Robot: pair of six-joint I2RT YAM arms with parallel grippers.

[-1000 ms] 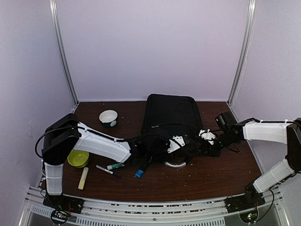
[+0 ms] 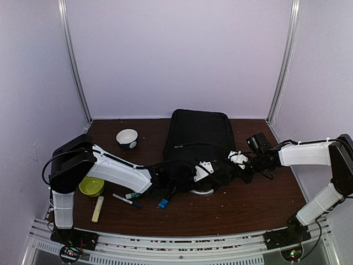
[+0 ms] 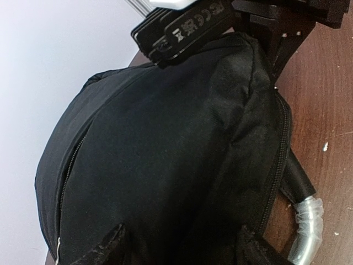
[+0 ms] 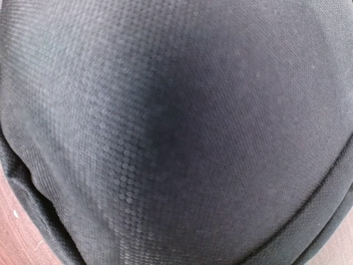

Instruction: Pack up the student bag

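Note:
The black bag (image 2: 198, 127) lies on its back at the middle of the table, its near end under both arms. In the left wrist view its fabric (image 3: 154, 154) fills much of the frame, with a zipper (image 3: 71, 165) along it and a metal tube (image 3: 306, 232) beside it. My left gripper (image 2: 207, 174) is at the bag's near end; its fingers, dark at the bottom of its wrist view, stand apart against the cloth. My right gripper (image 2: 237, 165) is at the bag's right side; black fabric (image 4: 176, 132) fills its wrist view, and its fingers are hidden.
A white bowl (image 2: 127, 135) stands at back left, a yellow-green bowl (image 2: 91, 187) at left. Pens (image 2: 127, 200), a pale bar (image 2: 97, 210) and a blue item (image 2: 163, 203) lie at the front left. The front middle of the table is clear.
The right arm has shifted slightly left and up in the top view, and the bag has shifted slightly left with it. The left arm is almost still.

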